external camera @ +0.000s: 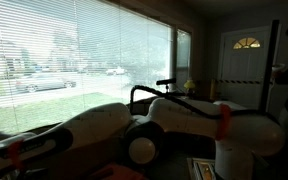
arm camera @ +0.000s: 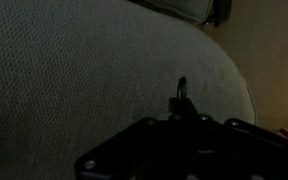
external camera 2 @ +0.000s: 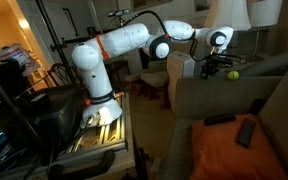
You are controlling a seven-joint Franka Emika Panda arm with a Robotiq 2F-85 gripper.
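My gripper appears in the wrist view at the lower middle, over the grey couch (arm camera: 74, 80). Its fingers are closed, and a thin dark object (arm camera: 181, 86) sticks up between the fingertips; too dim to tell what it is. From exterior view 2, the gripper (external camera 2: 212, 69) hangs at the far end of the outstretched arm, near the couch's back corner. Exterior view 1 shows only the white arm (external camera: 74, 130) up close, not the fingers.
A green ball (external camera 2: 234, 74) rests on the couch near the gripper. Closer in, a black remote (external camera 2: 246, 132) lies on an orange cushion (external camera 2: 239, 155), with a small dark object (external camera 2: 220, 119) behind. A lamp shade (external camera 2: 265, 13) stands at the back. Bare floor (external camera 2: 156, 120) runs left of the couch.
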